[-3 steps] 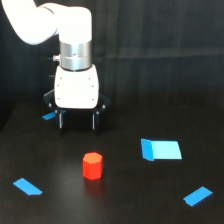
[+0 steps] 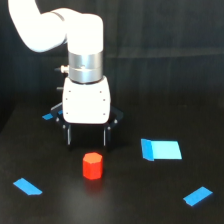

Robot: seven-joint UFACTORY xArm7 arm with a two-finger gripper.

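Note:
A red block with a hexagonal top (image 2: pixel 92 166) stands upright on the dark table. Behind or above it in the view hangs my gripper (image 2: pixel 88 140), pointing down from the white arm. Its two thin dark fingers are spread wide, with nothing between them. The fingertips appear just higher in the picture than the block's top, and a gap shows between them and it. How far the gripper is from the block in depth is hard to tell.
To the right lies a pale cyan square (image 2: pixel 166 150) with a blue strip (image 2: pixel 147 150) along its left edge. Blue tape marks sit at the front left (image 2: pixel 27 187), front right (image 2: pixel 198 196) and back left. Most of the black table is bare.
My gripper has moved to the right and lower in the view, closer to the red block. Its fingers stay apart. The block has not moved.

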